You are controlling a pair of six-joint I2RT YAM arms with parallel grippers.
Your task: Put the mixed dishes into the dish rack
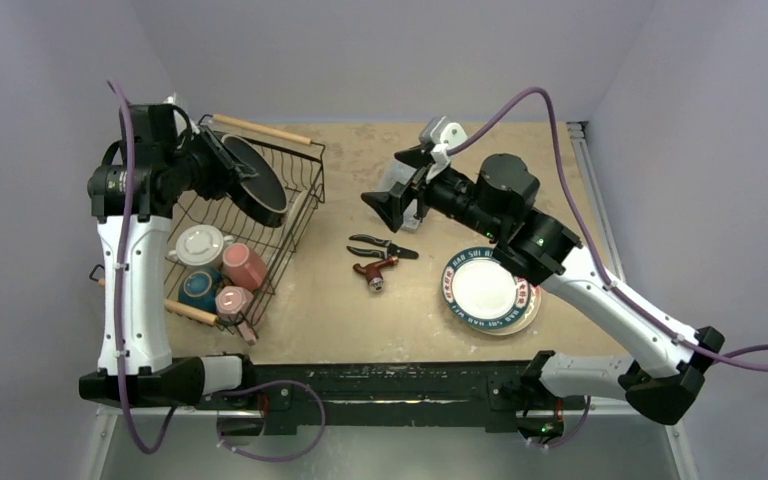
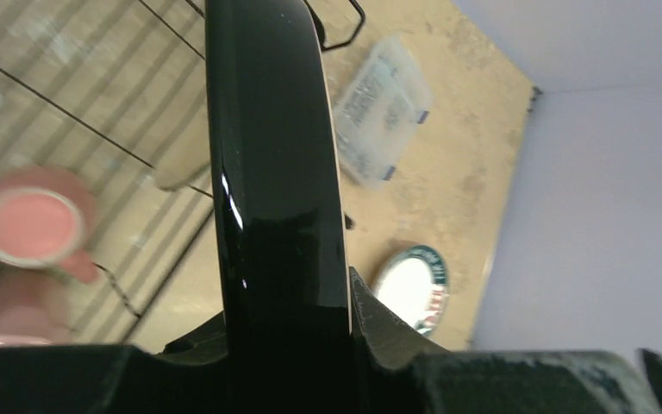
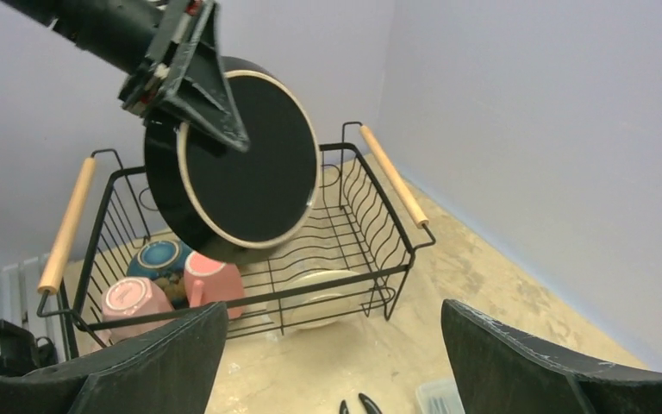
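Observation:
A round black pan-like dish (image 1: 258, 185) is held tilted on edge above the back half of the wire dish rack, with my left gripper (image 1: 230, 165) shut on its rim; in the left wrist view it fills the middle (image 2: 276, 216). Pink mugs (image 1: 243, 265), a blue mug (image 1: 198, 288) and a white lidded cup (image 1: 198, 243) stand in the rack's near half. A pale dish, partly hidden, lies beneath the held one. My right gripper (image 1: 390, 185) hangs open over the table's middle, empty.
Stacked plates (image 1: 484, 288) lie front right. Pruning shears (image 1: 396, 250), a brown pipe-like object (image 1: 374, 272) and a clear plastic box (image 1: 406, 215) lie mid-table. Bare table (image 1: 310, 320) shows at the front centre.

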